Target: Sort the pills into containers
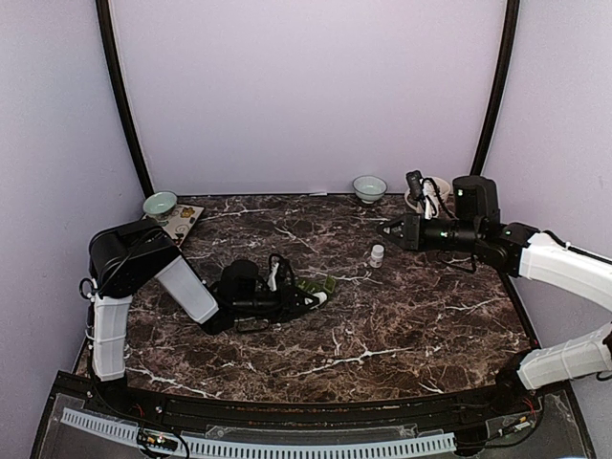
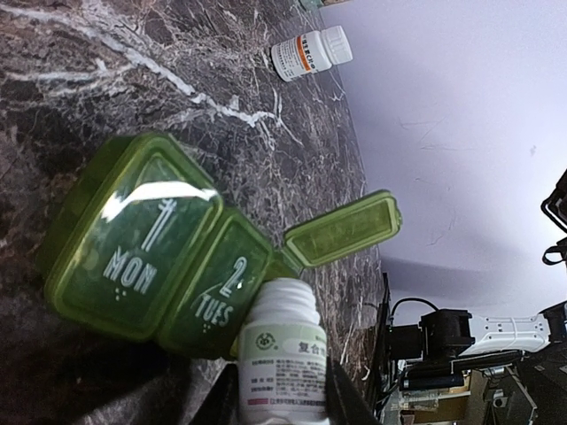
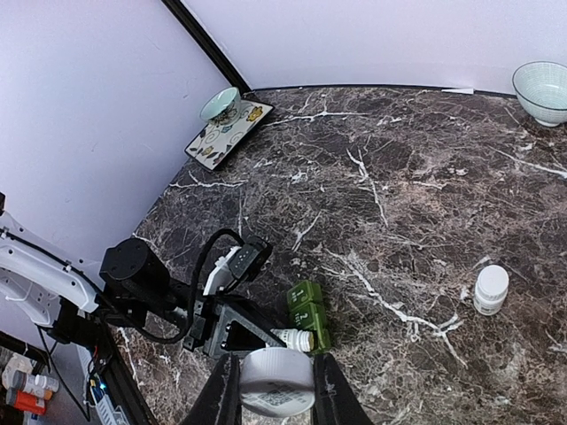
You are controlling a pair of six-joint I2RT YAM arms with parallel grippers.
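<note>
My left gripper (image 1: 306, 300) is shut on a white pill bottle (image 2: 283, 367) with a pale green label. The bottle is tilted, its threaded neck uncapped and over the green pill organizer (image 2: 133, 248). On the organizer, the MON and TUES lids are down, while a further lid (image 2: 344, 228) stands raised by the bottle's mouth. No pills can be made out, and the neck hides the compartment beneath it. Well above the table on the right, my right gripper (image 1: 392, 230) is shut on a round white cap (image 3: 277, 382).
A second white bottle, capped and upright (image 3: 490, 290), stands on the marble table right of the organizer. One bowl (image 1: 369, 188) is at the back; another (image 1: 160, 204) sits on a patterned board (image 3: 229, 135) at the back left. The front of the table is clear.
</note>
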